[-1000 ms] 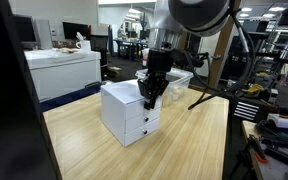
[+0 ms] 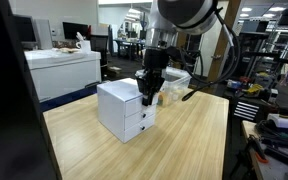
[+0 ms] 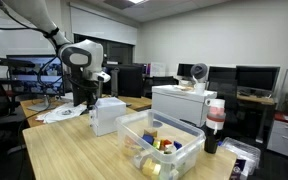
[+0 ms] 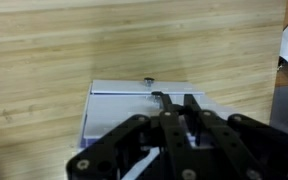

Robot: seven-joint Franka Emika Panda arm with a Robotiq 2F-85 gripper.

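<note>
A white drawer box with small dark knobs on its front stands on the wooden table. In the second exterior view, the same box is behind the open bin. My gripper is low at the upper front edge of the box, shut on part of it. In the wrist view, the dark fingers cover the top of the drawer front, so the exact part held is hidden. Two lower knobs show beyond the fingers. No drawer clearly stands out from the box.
A clear-white bin with colourful items stands close beside the box. Past it are a dark bottle and a small tray. The bare tabletop in front of the drawers is free.
The drawer box has shifted slightly left and back in the first exterior view, and my gripper has moved along with it. The gripper stays at its upper front edge.
</note>
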